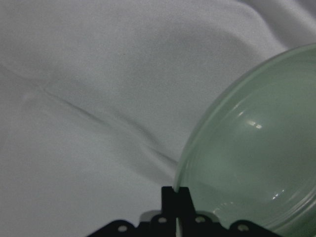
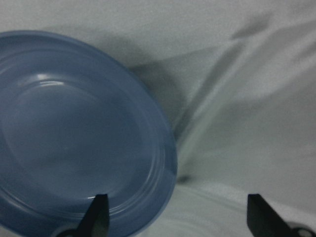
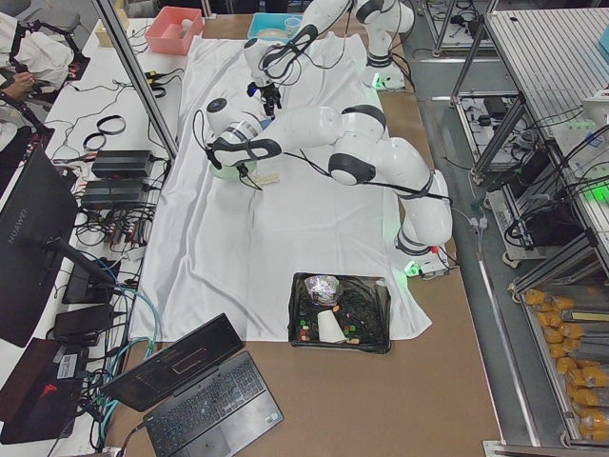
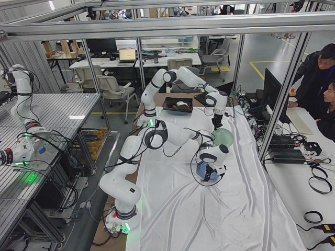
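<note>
A green plate (image 4: pixel 223 138) (image 1: pixel 252 148) lies on the white cloth, mostly hidden under the near arm in the camera left view. My left gripper (image 4: pixel 216 125) is shut on its rim. My right gripper (image 4: pixel 208 175) stands open over the edge of a blue plate (image 4: pixel 201 168) (image 2: pixel 79 138), one finger over the plate and the other over bare cloth.
A black tray (image 3: pixel 304 338) with a foil item and small pieces stands at one end, beside a laptop (image 3: pixel 214 409). A blue bin (image 3: pixel 269 21) is at the other end. Much of the white cloth (image 3: pixel 276 238) is clear.
</note>
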